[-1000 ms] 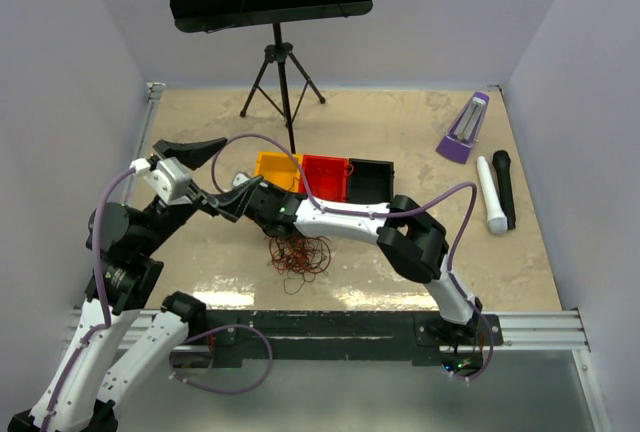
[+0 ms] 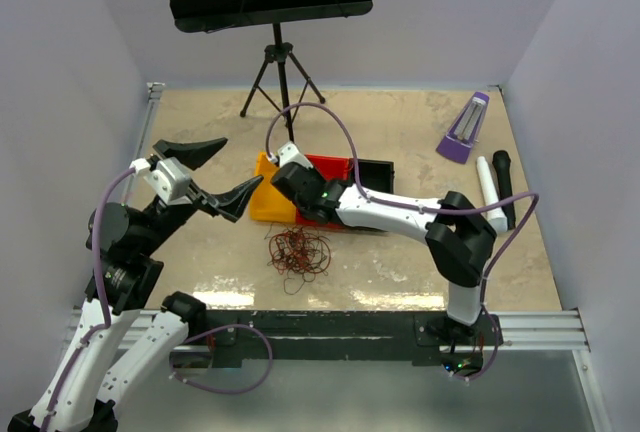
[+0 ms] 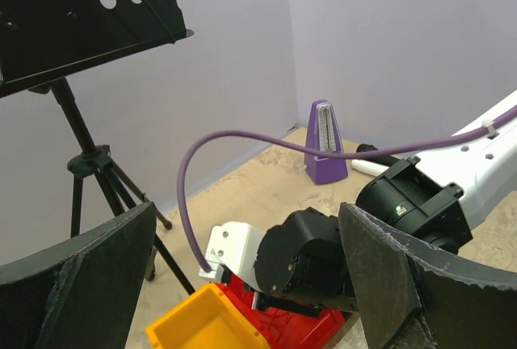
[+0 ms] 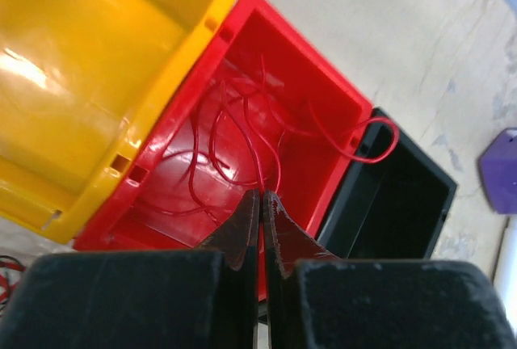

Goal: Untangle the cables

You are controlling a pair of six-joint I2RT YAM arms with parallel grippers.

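Observation:
A tangled pile of red and dark cables (image 2: pixel 298 252) lies on the table in front of the bins. My right gripper is over the red bin (image 4: pixel 319 66), its fingers shut on a thin red cable (image 4: pixel 245 133) that runs down from between the tips. Several red cable strands lie loosely in that bin, and one loop (image 4: pixel 392 140) hangs over its rim towards the black bin. Left of the bins, my left gripper (image 2: pixel 243 162) stands open in the air with nothing between its fingers. In the top view the right arm hides its own fingertips.
The yellow bin (image 4: pixel 77 82) adjoins the red one on the left, and the black bin (image 4: pixel 388 195) on the right. A music stand (image 2: pixel 278 52) rises behind. A purple metronome (image 2: pixel 463 129) and two microphones, white (image 2: pixel 487 187) and black (image 2: pixel 502 180), occupy the right side.
The right arm has moved rightwards, from beside the left gripper and the yellow bin to over the red bin. The left arm has stayed still, and the cable pile looks unchanged.

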